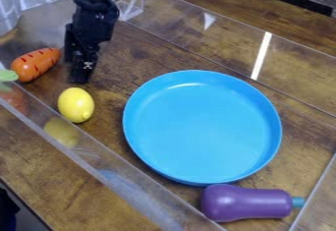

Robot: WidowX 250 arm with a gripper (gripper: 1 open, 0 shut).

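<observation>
My black gripper (79, 62) hangs low at the upper left, its fingers open just right of an orange toy carrot (38, 64) with a green top. A yellow lemon-like toy (77, 105) lies below the gripper. A large blue plate (199, 127) fills the middle and right. A purple toy eggplant (247, 202) lies at the lower right, below the plate.
Clear walls border the wooden workspace (184, 38), running along the left, lower-left and right. Bare wood is free above the plate and between the gripper and the plate.
</observation>
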